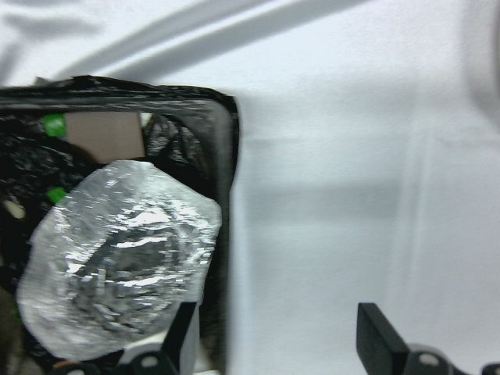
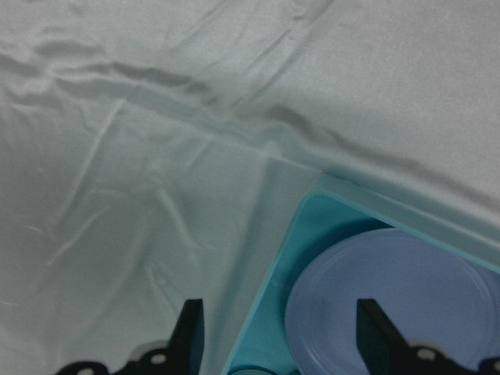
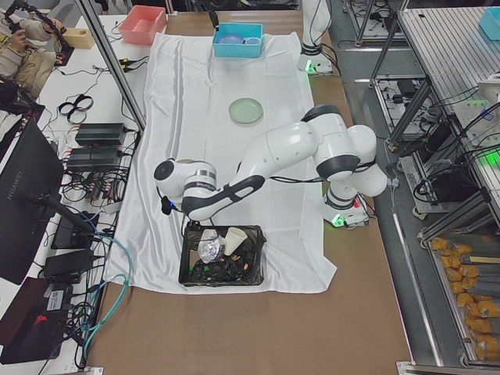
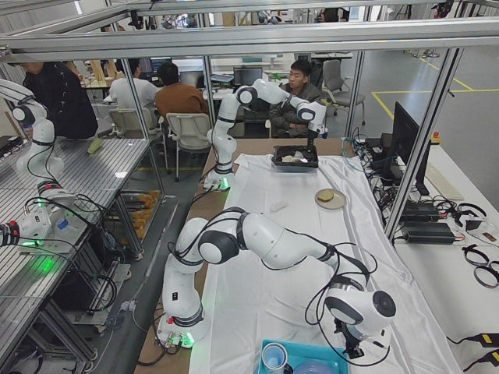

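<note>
A crumpled foil piece (image 3: 210, 245) lies in the black bin (image 3: 223, 277) beside a white cup (image 3: 234, 239). In the left wrist view my left gripper stands open over the bin's edge, next to the foil (image 1: 117, 250). In the right wrist view my right gripper stands open over the edge of the blue box (image 2: 308, 226), in which a blue plate (image 2: 398, 297) lies.
A green plate (image 3: 245, 111) sits mid-cloth. A tan plate with a yellow item (image 4: 330, 199) is on the cloth near the bin. A pink box (image 3: 143, 23) stands on the side table.
</note>
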